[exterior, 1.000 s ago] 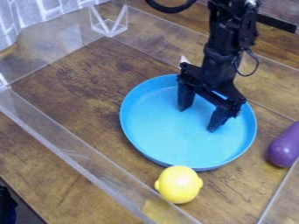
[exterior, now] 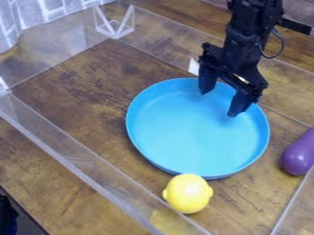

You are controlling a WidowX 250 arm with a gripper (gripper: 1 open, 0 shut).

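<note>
My black gripper (exterior: 227, 96) is over the back part of a blue plate (exterior: 185, 133), its fingers spread open and reaching down to the plate's back right. I see nothing held between them. A yellow lemon-like object (exterior: 188, 194) lies in front of the plate, and a purple eggplant-like object (exterior: 298, 156) lies at its right.
The brown wooden surface (exterior: 80, 83) is clear to the left. Clear plastic walls run along the left and front. A small white wire piece (exterior: 113, 26) sits at the back left, and a pale object is partly hidden behind my gripper.
My gripper has moved back and up from the middle right of the plate toward its back edge. The plate, yellow object and purple object have not moved.
</note>
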